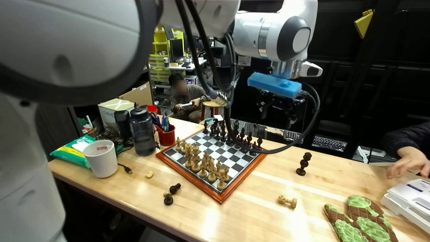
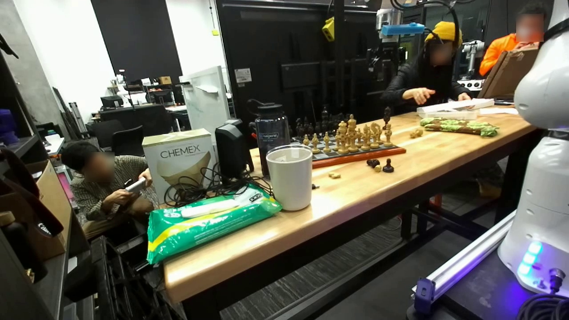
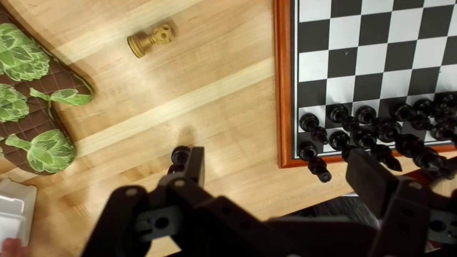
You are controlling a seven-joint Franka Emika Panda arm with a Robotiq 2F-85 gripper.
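Observation:
In exterior view 1 my gripper (image 1: 278, 113) hangs high over the back of the table, fingers spread, well above everything. The wrist view shows the gripper open, its gap empty. A dark chess piece (image 1: 303, 164) stands upright on the bare wood; in the wrist view this dark piece (image 3: 180, 155) is partly covered by one finger (image 3: 196, 165). A light chess piece (image 1: 287, 201) lies on its side nearer the front. The chessboard (image 1: 248, 174) carries light pieces (image 1: 202, 165) along one side and dark pieces (image 1: 243, 135) along the other.
Small dark pieces (image 1: 168, 199) and a light piece (image 1: 149, 174) lie before the board. A white cup (image 1: 100, 161), bottle (image 1: 141, 133) and red pen holder (image 1: 166, 136) stand left. An oven mitt (image 1: 362, 222) and white case (image 1: 411, 197) lie right, beside a person's hand (image 1: 409, 161).

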